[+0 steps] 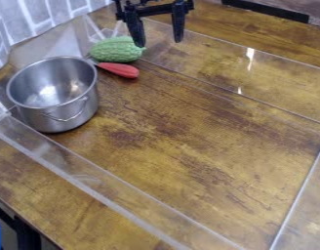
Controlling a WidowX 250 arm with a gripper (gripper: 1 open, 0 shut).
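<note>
My black gripper (159,35) hangs at the top centre, open with its two fingers apart and nothing visible between them. Below and left of it lies a green bumpy gourd-like vegetable (117,50), with a red elongated pepper-like item (120,69) just below that. A steel pot (52,94) stands on the left, empty as far as I can see.
Clear plastic panels line the wooden tabletop (189,156). A pale tiled wall (26,20) is at the back left and a dark edge at the back right. The middle and right of the table are clear.
</note>
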